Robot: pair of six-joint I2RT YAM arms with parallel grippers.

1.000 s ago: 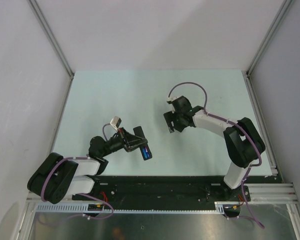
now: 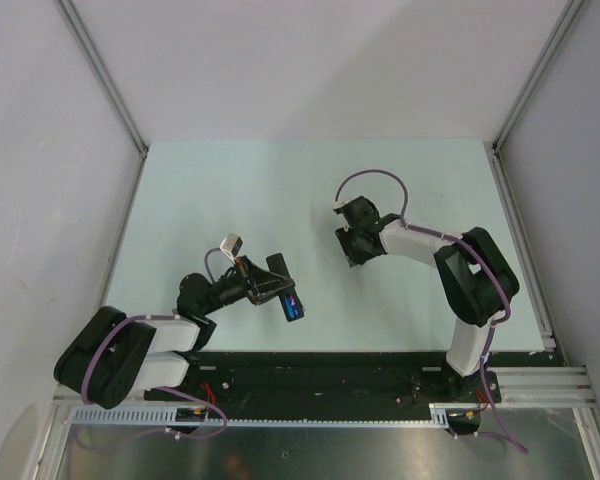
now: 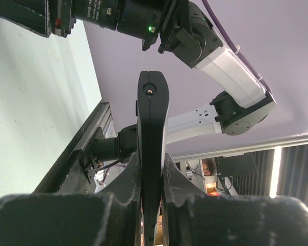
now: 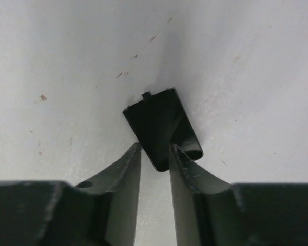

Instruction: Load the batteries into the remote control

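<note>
The long black remote control (image 2: 290,302) is held by my left gripper (image 2: 275,285), which is shut on it. In the left wrist view it stands upright between the fingers, seen edge-on. My right gripper is over a small black rectangular piece (image 4: 164,128) lying flat on the white table, perhaps the battery cover. Its fingertips overlap the piece's lower part in the right wrist view, with a narrow gap between them. Whether they touch it I cannot tell. No batteries are distinguishable.
The white table (image 2: 210,180) is clear at the back and in the middle, between the two arms. Walls surround it, and a dark strip runs along its front edge.
The right arm has shifted slightly, its gripper moving a little right and down in the top view over the small black piece. The left arm and remote have stayed put.
</note>
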